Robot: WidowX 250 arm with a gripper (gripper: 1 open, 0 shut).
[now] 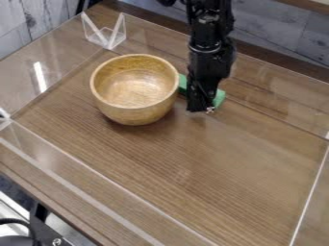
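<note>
My black gripper (195,106) reaches down from the top centre, its tips low beside the right rim of a yellow bowl (130,88). A green object (214,95) lies behind and around the gripper, partly hidden by it and by the bowl. The gripper looks shut; I cannot see anything clearly between its fingers.
A clear plastic piece (104,31) stands at the back left. The wooden table (180,183) is bare in front and to the right. Its raised edges frame the back and sides.
</note>
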